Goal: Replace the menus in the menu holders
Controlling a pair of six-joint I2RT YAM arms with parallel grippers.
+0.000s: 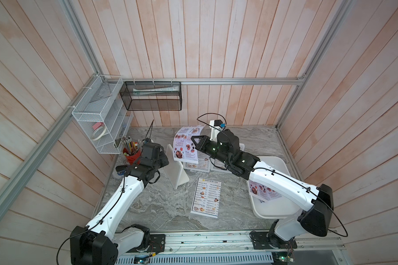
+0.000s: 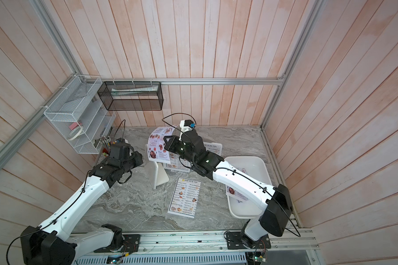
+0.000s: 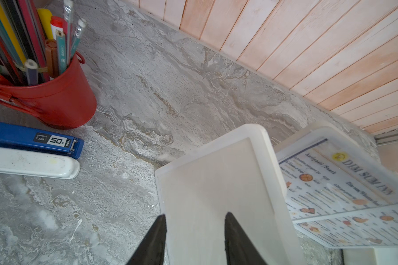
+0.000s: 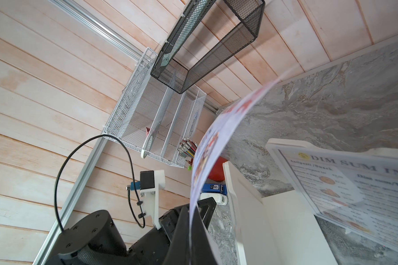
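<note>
A curved printed menu sheet [image 1: 187, 144] with red food pictures hangs from my right gripper, which is shut on its edge. In the left wrist view an empty white menu holder [image 3: 212, 185] stands with its blank panel behind the fingertips of my left gripper. Those fingers are apart, with no menu between them; whether they touch the panel I cannot tell. Another holder, carrying a DIM SUM INN menu [image 3: 340, 176], is beside it to the right. A loose menu sheet [image 1: 206, 197] lies flat on the front middle of the table.
At the right, a white tray [image 1: 273, 214] contains a printed menu. A red bucket of pens [image 3: 70, 99] and a blue stapler [image 3: 35, 140] sit at the left. Mesh shelves [image 1: 99, 115] and a black basket [image 1: 150, 103] hang above. Around the loose sheet, the front table is clear.
</note>
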